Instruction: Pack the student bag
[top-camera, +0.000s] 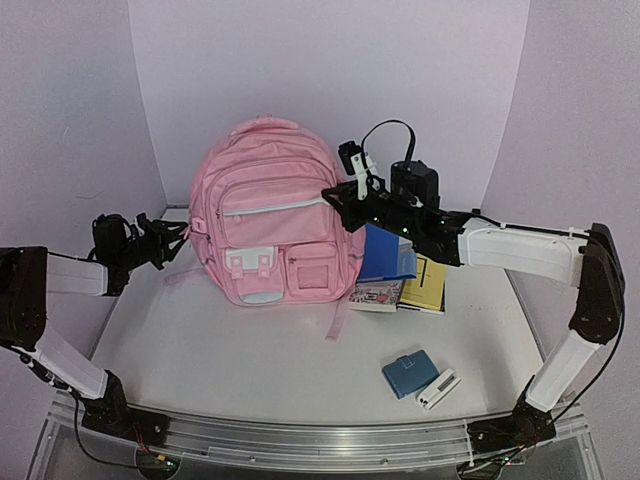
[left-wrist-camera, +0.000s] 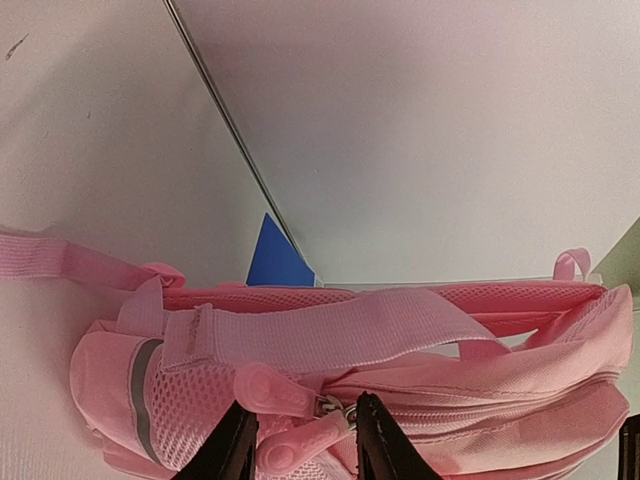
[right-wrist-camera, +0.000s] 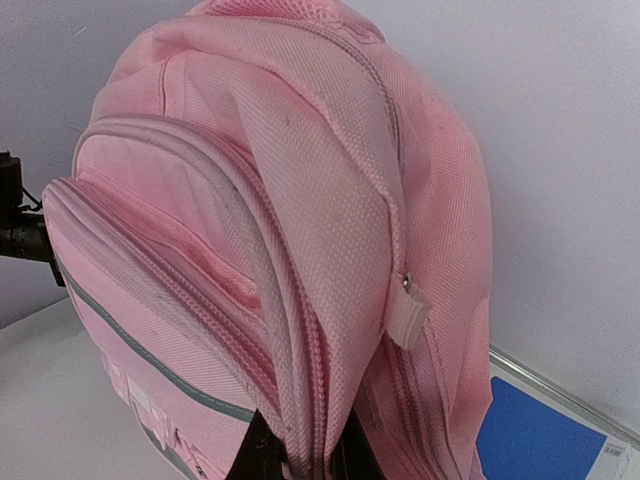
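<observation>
The pink backpack (top-camera: 275, 215) stands upright at the back of the table, its front facing me. At its left side, my left gripper is open, with two pink zipper tabs (left-wrist-camera: 295, 445) in the gap between its fingers. On the opposite side my right gripper is shut on a gathered fold of the bag's side fabric, below a zipper pull. A blue folder (top-camera: 383, 255), a patterned book (top-camera: 376, 294) and a yellow book (top-camera: 428, 285) lie partly hidden behind the bag's right side and my right arm.
Near the front right lie a blue wallet-like case (top-camera: 410, 373) and a white stapler-like object (top-camera: 438, 389). A pink strap (top-camera: 337, 318) trails onto the table below the bag. The front left and centre of the table (top-camera: 220, 360) are clear; walls enclose three sides.
</observation>
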